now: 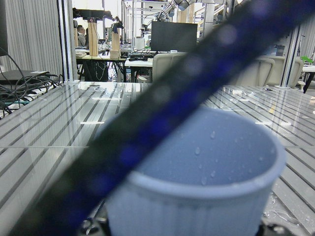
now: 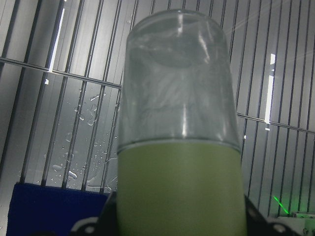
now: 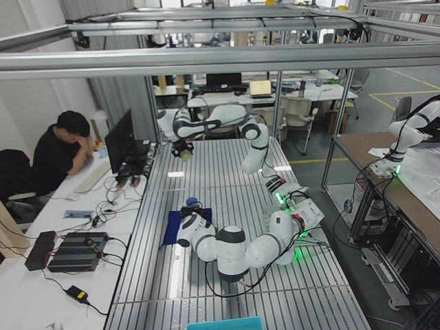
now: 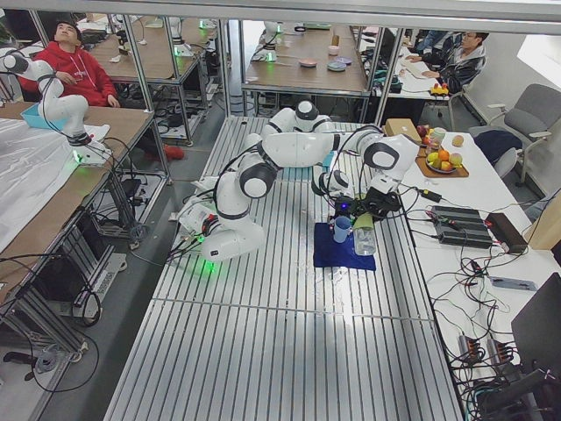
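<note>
In the left wrist view a pale blue cup [image 1: 197, 196] fills the lower middle, my left gripper's fingers around its base at the frame's bottom. The cup [image 4: 342, 230] is held over a navy cloth [image 4: 346, 256] by my left gripper [image 3: 192, 210]. A bottle or tumbler with green band and clear top [image 2: 182, 187] is held in my right gripper [image 3: 181, 150], raised above the table; it also shows beside the cup in the camera right view [image 4: 364, 232]. A blurred dark strip crosses the left wrist view.
A slatted metal table [image 4: 263, 351] has clear room at the front and water drops near the cloth. A turquoise tray [image 3: 223, 323] lies at the near edge in the camera left view. A desk with electronics and cables runs alongside.
</note>
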